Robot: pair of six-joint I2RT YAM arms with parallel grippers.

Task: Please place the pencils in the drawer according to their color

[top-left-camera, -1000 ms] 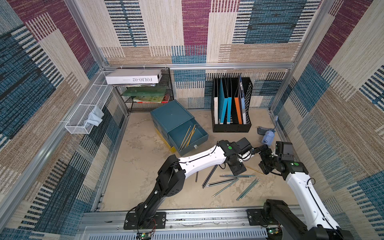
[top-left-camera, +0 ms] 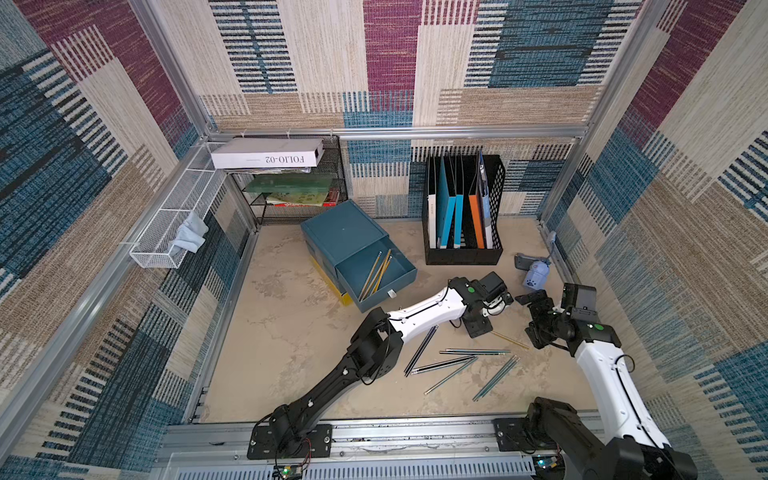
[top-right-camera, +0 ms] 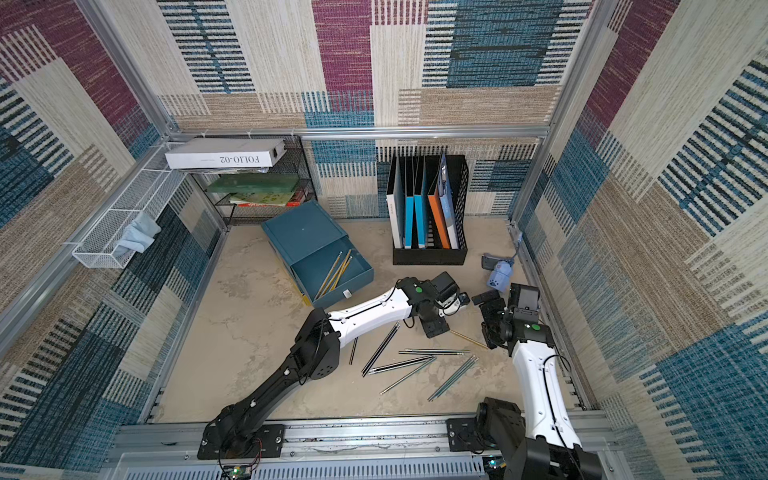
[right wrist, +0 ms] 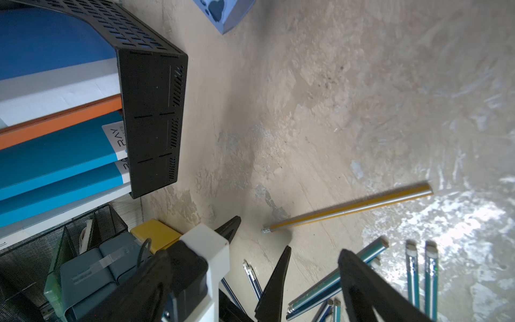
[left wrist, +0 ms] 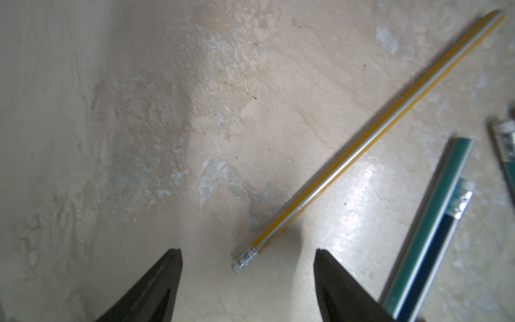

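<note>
A lone yellow pencil (left wrist: 364,139) lies on the table, its eraser end just beyond my left gripper's (left wrist: 249,279) parted fingertips, which stand open and empty. Dark and teal pencils (top-left-camera: 496,376) are scattered toward the front right. The blue-grey drawer unit (top-left-camera: 342,232) has its drawer pulled out, with several yellow pencils (top-left-camera: 376,272) inside. My right gripper (top-left-camera: 529,316) stands open at the right, over the table near the yellow pencil.
A black file holder (top-left-camera: 462,254) with folders stands at the back. A blue object (top-left-camera: 536,276) lies at the right edge. The table's left side is clear.
My left gripper has shifted slightly up and back from the scattered pencils; my right gripper has moved a little to the right.
</note>
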